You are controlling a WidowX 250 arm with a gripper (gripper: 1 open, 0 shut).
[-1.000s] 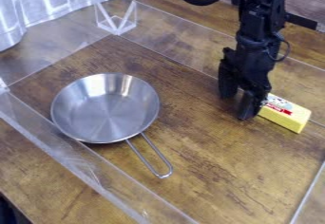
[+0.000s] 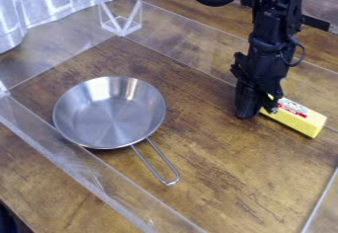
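The black gripper (image 2: pixel 248 107) hangs low over the wooden table at the right, its tip against or just beside the left end of a yellow box (image 2: pixel 297 118) with red and white print. Whether anything is between its dark fingers is hard to see.
A steel pan (image 2: pixel 109 110) with a long handle pointing to the lower right rests at the left. A small clear plastic corner piece stands at the back. Clear plastic edges border the table. The wood in the middle is bare.
The gripper has shifted slightly about the box's left end, and a little more of the yellow box shows now. The pan is unmoved.
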